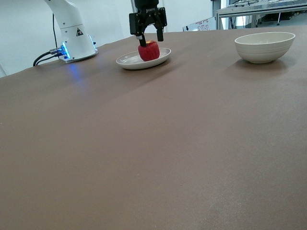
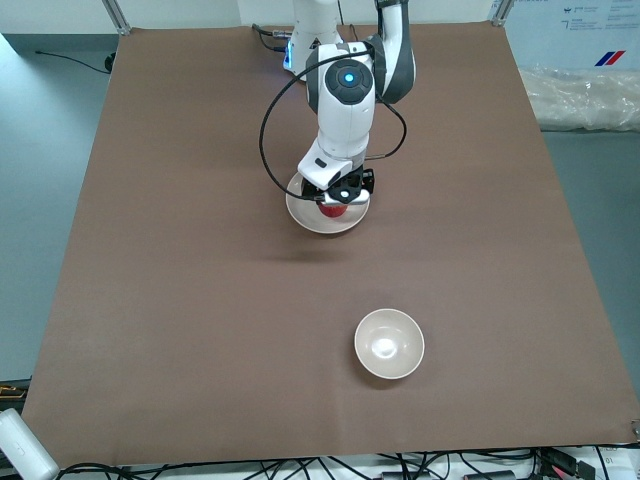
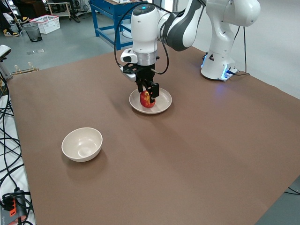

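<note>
A red apple (image 1: pixel 148 52) rests on a white plate (image 1: pixel 128 61), also visible in the right view as the plate (image 3: pixel 164 101) with the apple (image 3: pixel 144 100). My black gripper (image 1: pixel 151 39) hangs right over the apple, its fingers apart around the top of it; in the left view the wrist hides most of the apple. An empty cream bowl (image 2: pixel 389 343) sits apart, toward the near edge in the left view and at the right in the top view (image 1: pixel 264 48).
The brown table (image 2: pixel 200 280) is otherwise clear. The arm's base (image 3: pixel 218 65) with cables stands behind the plate. Cables lie along the table's edge in the left and right views.
</note>
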